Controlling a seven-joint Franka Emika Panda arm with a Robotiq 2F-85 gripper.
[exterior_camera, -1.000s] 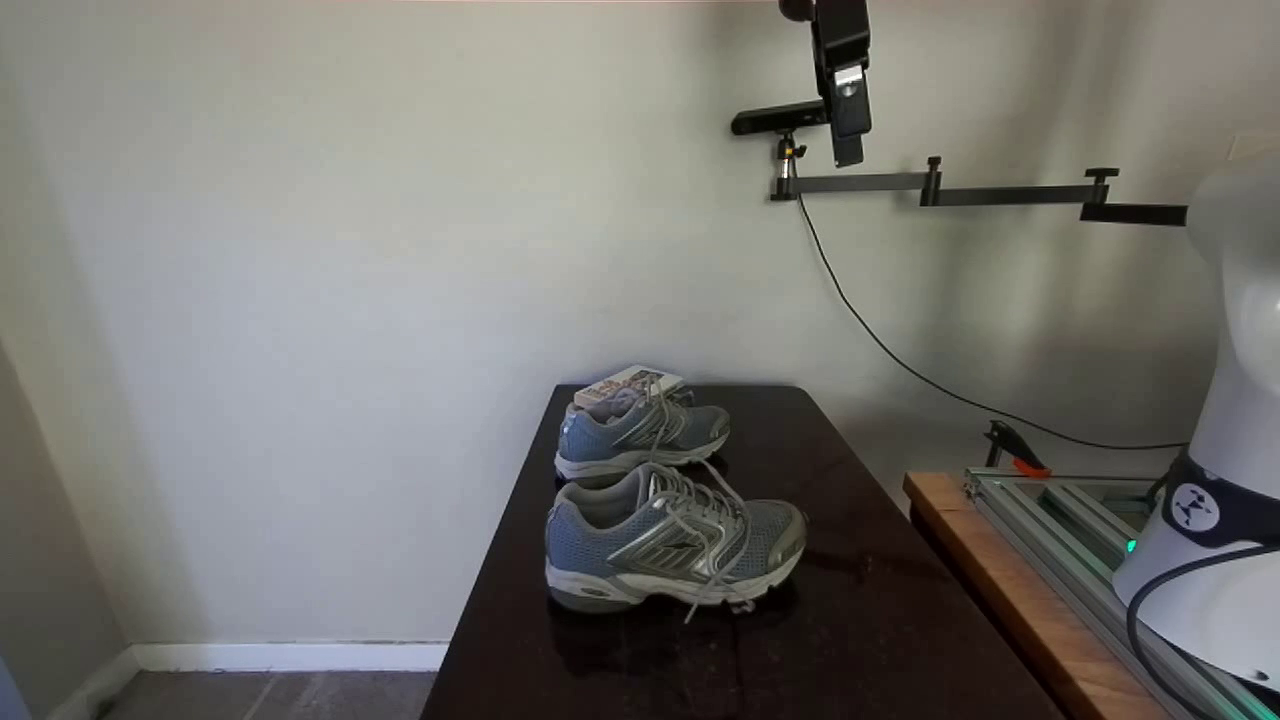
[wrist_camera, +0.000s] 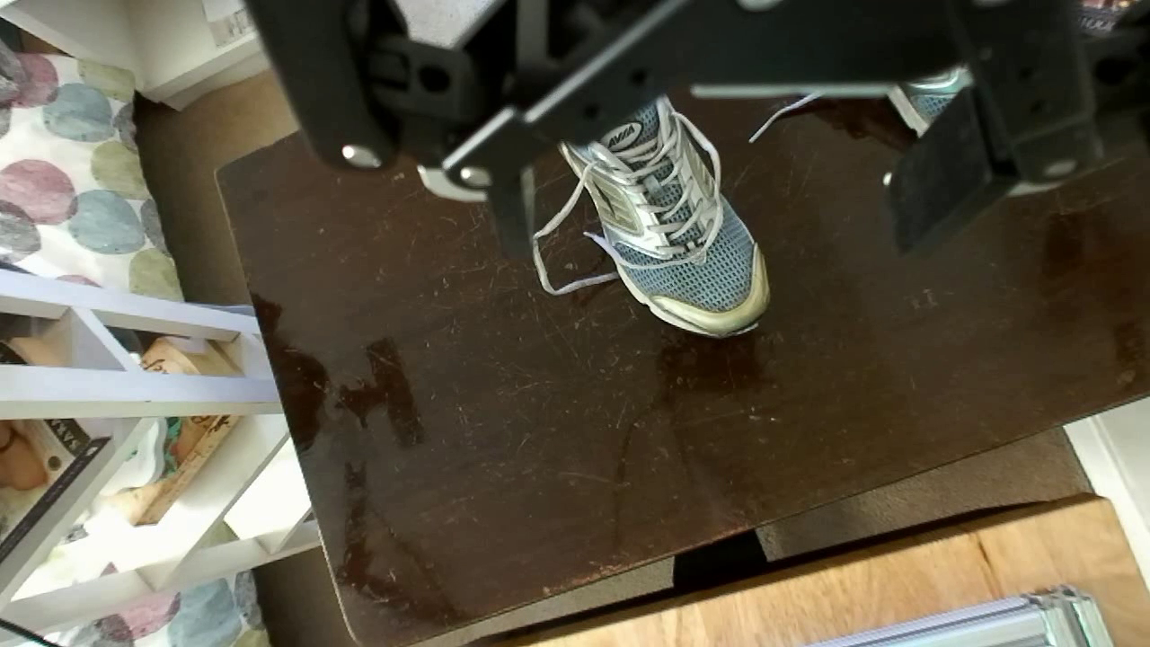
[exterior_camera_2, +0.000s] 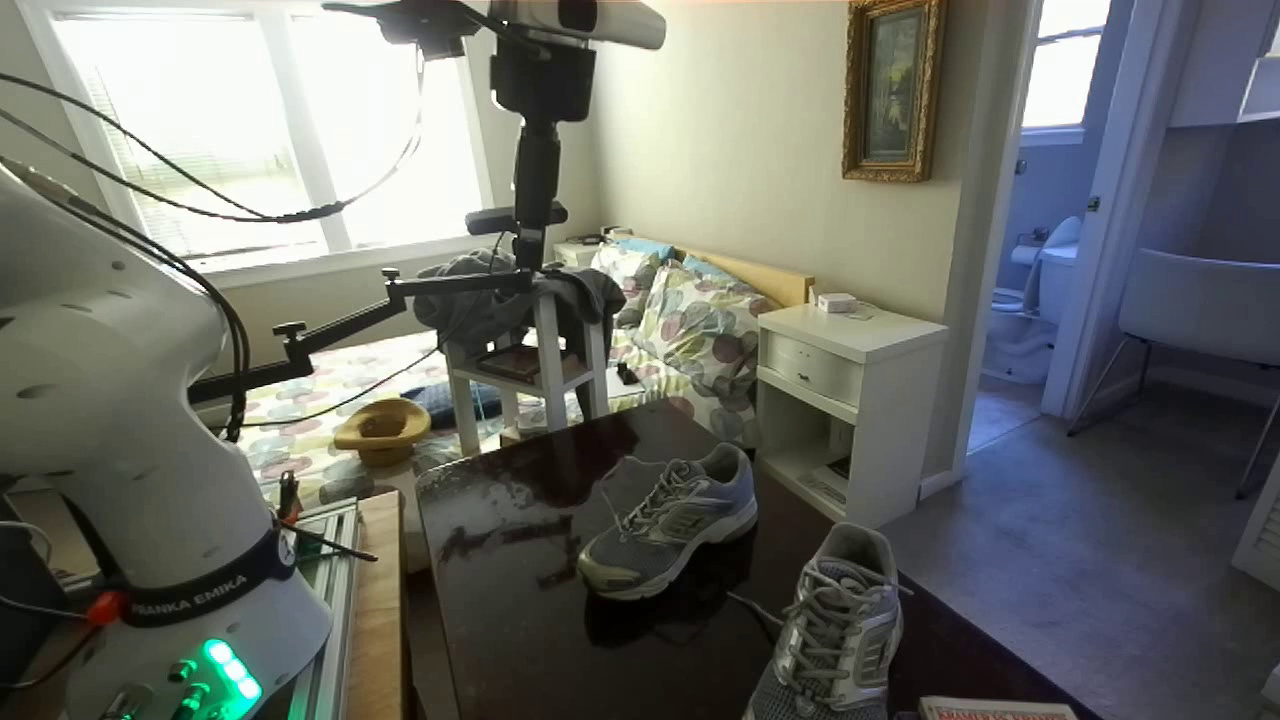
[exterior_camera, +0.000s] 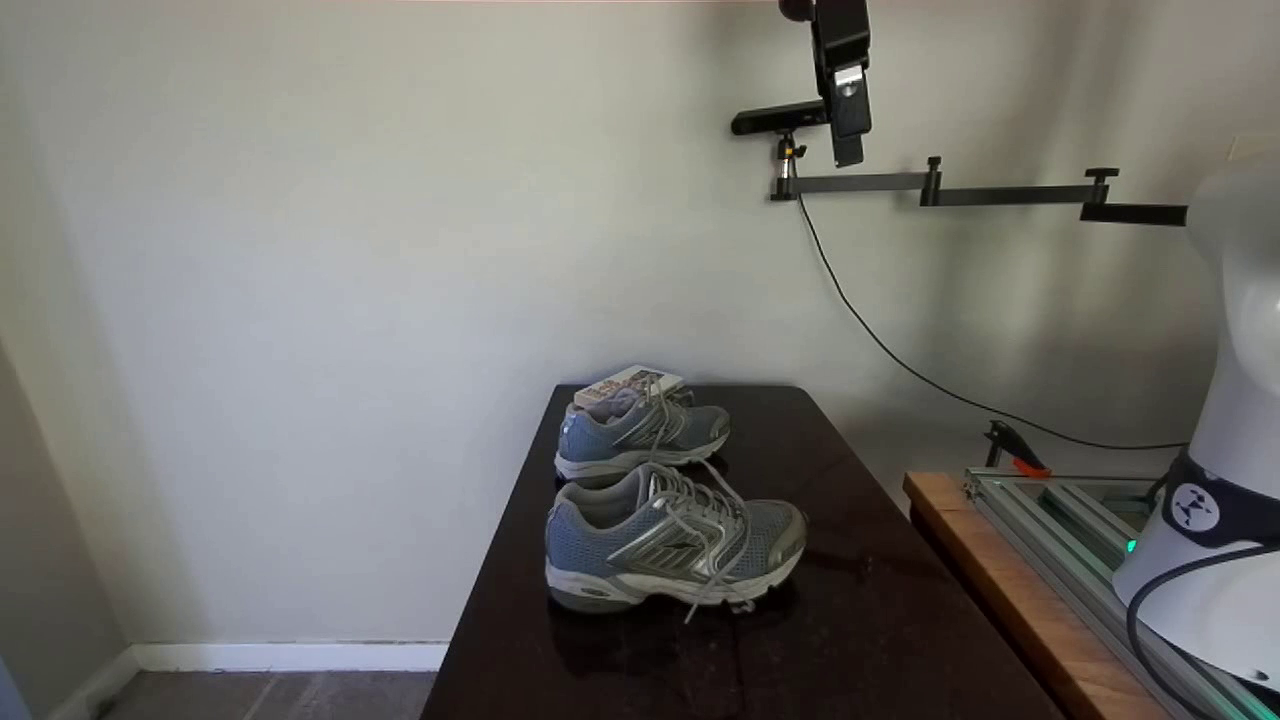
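Two grey-blue running shoes stand upright on a dark glossy table (exterior_camera: 864, 648). One shoe (exterior_camera: 678, 546) is nearer in exterior view 1; in the wrist view this shoe (wrist_camera: 701, 270) shows its laced front and pale toe, its heel hidden behind the gripper. Towards the wall is the other shoe (exterior_camera: 648, 442), whose tip (wrist_camera: 935, 95) peeks out in the wrist view. High above the table hangs my gripper (exterior_camera: 848, 162), well clear of both shoes. Its black fingers (wrist_camera: 954, 172) are spread wide in the wrist view, with nothing held between them.
A small book (exterior_camera: 630, 385) lies by the wall behind the far shoe. My arm's base stands beside the table on a wooden bench (exterior_camera: 1008, 576). A camera bracket (exterior_camera: 1008, 192) reaches out near the wall. Bare tabletop (wrist_camera: 517, 464) stretches before the shoes' toes.
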